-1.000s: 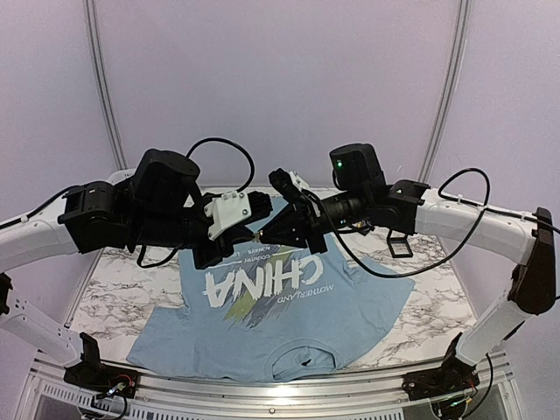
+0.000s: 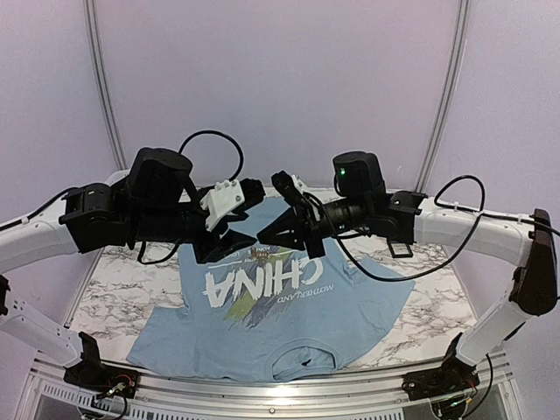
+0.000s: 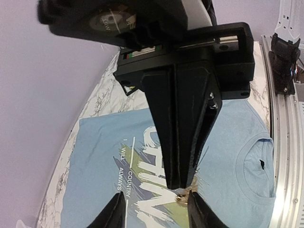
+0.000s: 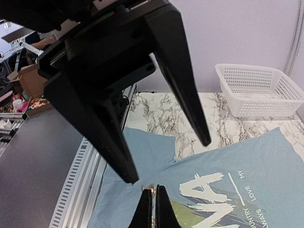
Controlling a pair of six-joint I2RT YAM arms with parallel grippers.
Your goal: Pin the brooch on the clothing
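Observation:
The light blue T-shirt (image 2: 254,341) lies flat, printed CHINA, below both grippers. My left gripper (image 2: 220,245) is open, its fingertips apart, facing the right gripper across a small gap. My right gripper (image 2: 267,238) is shut and empty, with a small gold piece, apparently the brooch (image 3: 183,197) (image 4: 147,190), loose just below its fingertips; it is blurred and partly hidden.
A white mesh basket (image 4: 256,88) stands on the marble table (image 2: 131,289) beside the shirt, hidden behind the left arm from above. A black frame-like object (image 2: 401,253) lies right of the shirt. The walls enclose the table.
My left gripper has backed a little to the left and now stands apart from the right gripper, where they met before. The right gripper has shifted slightly.

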